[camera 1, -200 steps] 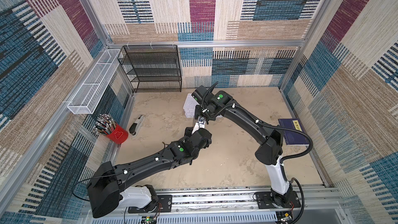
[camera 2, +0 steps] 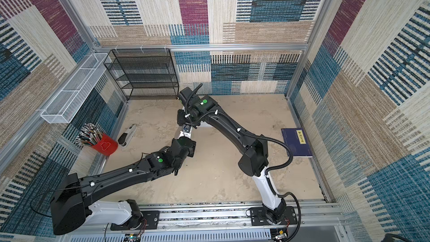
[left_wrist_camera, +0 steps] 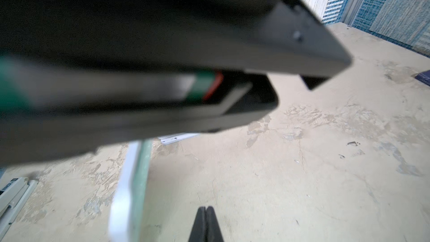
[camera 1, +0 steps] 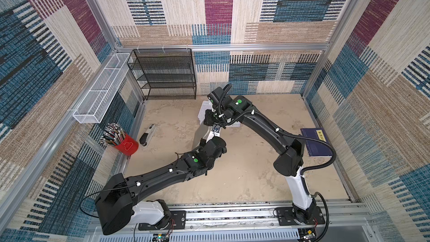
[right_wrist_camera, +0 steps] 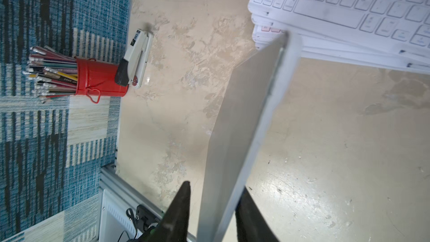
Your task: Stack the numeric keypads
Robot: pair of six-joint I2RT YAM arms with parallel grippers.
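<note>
A white, thin keypad (right_wrist_camera: 244,134) stands tilted nearly edge-on between the fingers of my right gripper. A strip of table shows beside one finger, so how firmly the fingers press is unclear. In the left wrist view the keypad's pale green-white edge (left_wrist_camera: 130,192) is left of my left gripper, which is shut with nothing between its fingertips. The right gripper's dark body looms above there. Several white keypads lie stacked askew (right_wrist_camera: 331,13) at the back of the table. From the top left view, the right gripper partly covers that stack (camera 1: 203,109).
A stapler (right_wrist_camera: 134,58) and a red pencil cup (right_wrist_camera: 102,78) are at the left. A black wire rack (camera 1: 163,74) stands at the back left, a blue book (camera 1: 317,142) at the right. The table's front and right-middle are clear.
The left arm swung slightly left. My left gripper closed next to the tilted keypad without catching it. The right gripper has shifted a little left and hides more of the stack in the top left view.
</note>
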